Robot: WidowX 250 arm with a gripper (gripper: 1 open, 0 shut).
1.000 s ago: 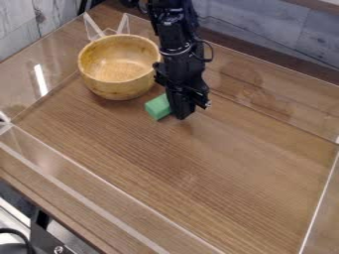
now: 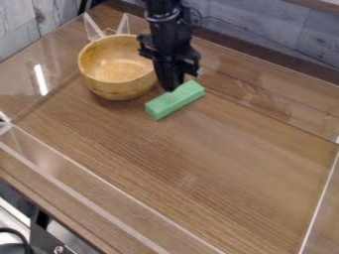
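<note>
A green rectangular block (image 2: 175, 100) lies flat and diagonal on the wooden table, just right of an orange-tan bowl (image 2: 117, 69). The black robot gripper (image 2: 162, 71) is above and behind the block, at the bowl's right side, apart from the block. Its fingers are small and dark, with nothing visible between them; it looks shut.
The wooden table (image 2: 199, 179) is clear across the front and right. A clear plastic stand is behind the bowl at the upper left. The table's left edge borders a dark area at lower left.
The gripper has moved back and up, away from the green block, which now shows fully, uncovered.
</note>
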